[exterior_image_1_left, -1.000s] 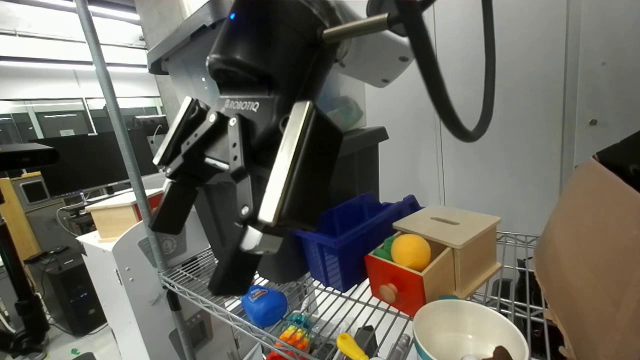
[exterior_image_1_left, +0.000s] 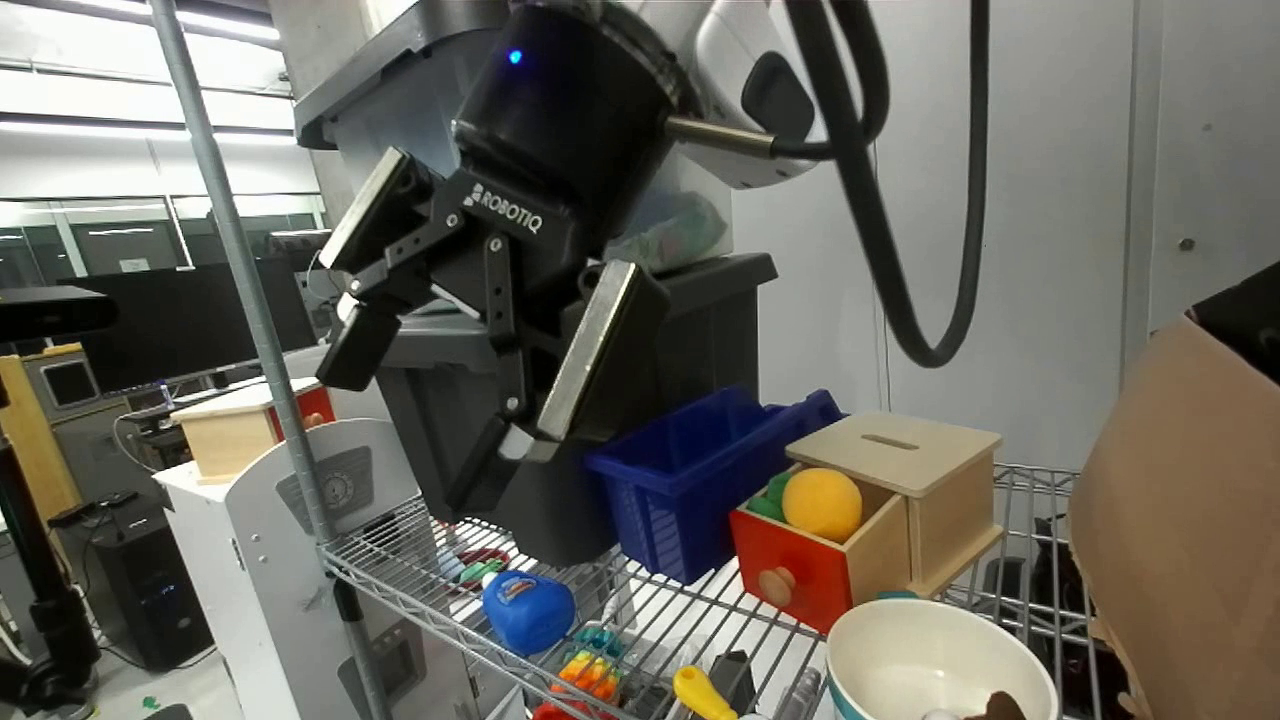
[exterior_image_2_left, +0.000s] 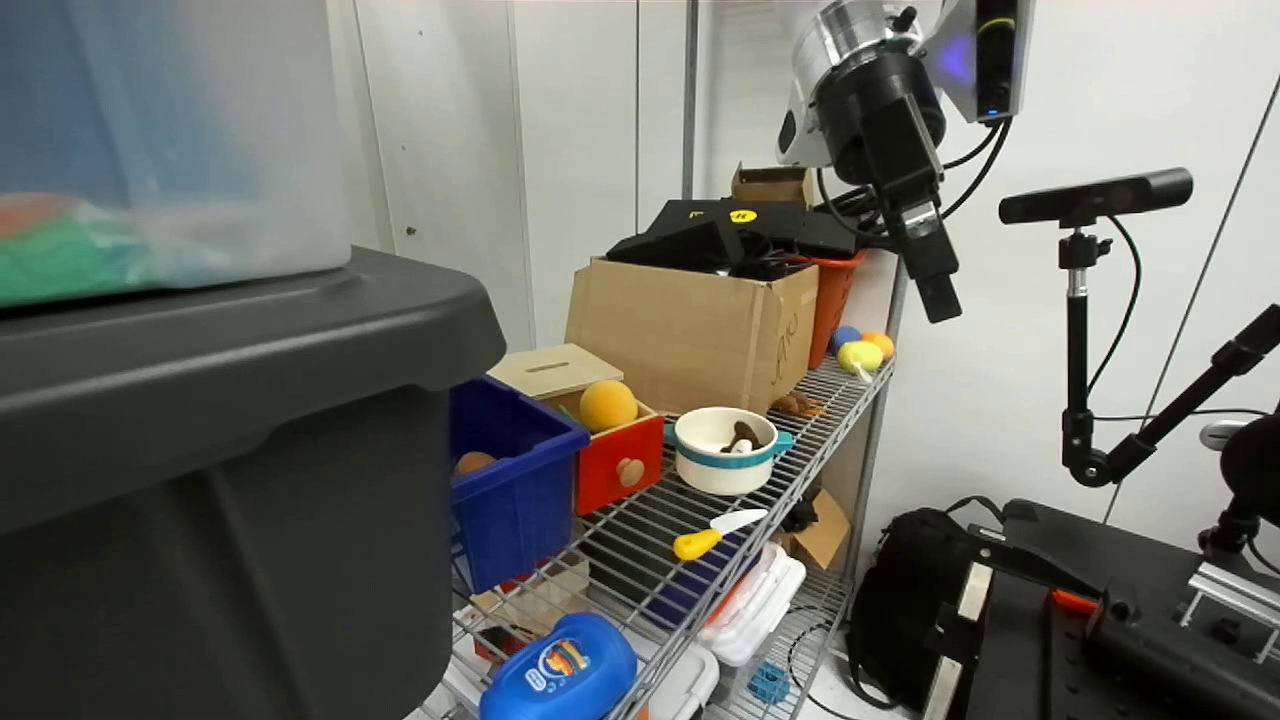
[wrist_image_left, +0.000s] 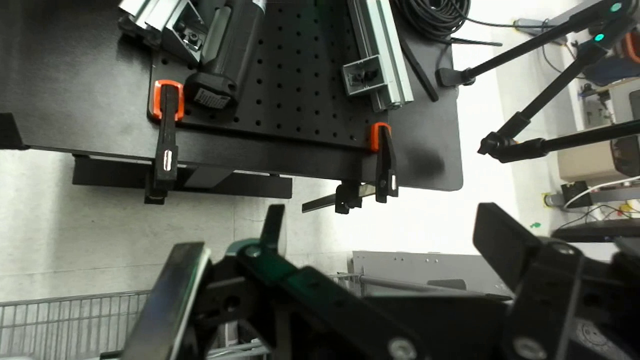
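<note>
My gripper (exterior_image_1_left: 402, 420) hangs in the air above the wire shelf, its fingers spread wide and nothing between them. In the wrist view the gripper is open over bare floor beside a black table. On the shelf stands a wooden box (exterior_image_1_left: 894, 450) with its red-fronted drawer (exterior_image_1_left: 786, 564) pulled out. An orange ball (exterior_image_1_left: 822, 504) and something green rest in the drawer. A white bowl (exterior_image_2_left: 722, 468) with a teal band holds small brown and white items. Next to it lies a knife with a yellow handle (exterior_image_2_left: 697, 544).
A blue bin (exterior_image_1_left: 690, 480) stands between the wooden box and a large dark grey tote (exterior_image_2_left: 216, 564). A blue container (exterior_image_2_left: 561, 668) sits near the shelf's front edge. Farther along is a cardboard box (exterior_image_2_left: 684, 330). Clamps and metal rails lie on the black table (wrist_image_left: 300, 138).
The things on the shelf have not moved.
</note>
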